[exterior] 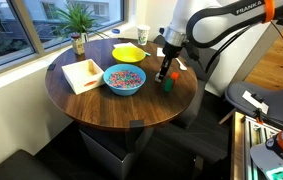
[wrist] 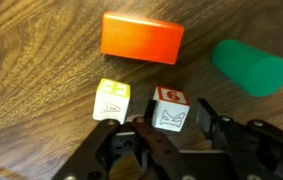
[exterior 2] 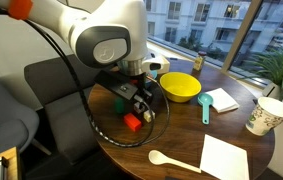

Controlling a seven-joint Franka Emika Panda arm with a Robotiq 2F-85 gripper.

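A small cube with a red top and a white, marked side (wrist: 169,112) stands between the fingers of my gripper in the wrist view. The fingers are part open around it, with a narrow gap showing at its right. Just left of it sits a yellow-and-white cube (wrist: 111,100). Above lies an orange-red block (wrist: 141,38), and a green cylinder (wrist: 251,66) is at the upper right. From the second exterior view, the red block (exterior 2: 132,122) lies at the table edge below my gripper (exterior 2: 147,108). The arm partly hides the green piece (exterior 2: 119,105).
A blue bowl of small pieces (exterior: 125,79), a yellow bowl (exterior: 130,54) and a white tray (exterior: 82,76) occupy the round table. In the second exterior view a white spoon (exterior 2: 171,159), a turquoise spoon (exterior 2: 206,106) and a potted plant (exterior 2: 269,112) are visible. The table's front is clear.
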